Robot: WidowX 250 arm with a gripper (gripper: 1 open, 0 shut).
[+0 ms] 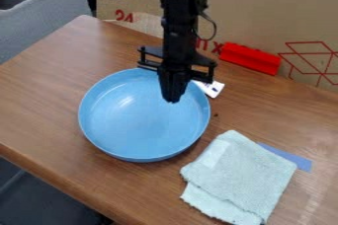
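Note:
My black gripper [175, 91] hangs over the back part of a light blue round plate [126, 125] on the wooden table. Its fingertips are close together and point down; whether they touch the plate is unclear, and I see nothing between them.
A pale folded cloth [238, 180] lies at the right front, with a blue strip [297, 159] beside it. A red object [250, 58] and a cardboard panel [284, 17] are at the back. A white label [212, 88] lies behind the plate. The table's left part [59, 81] is clear.

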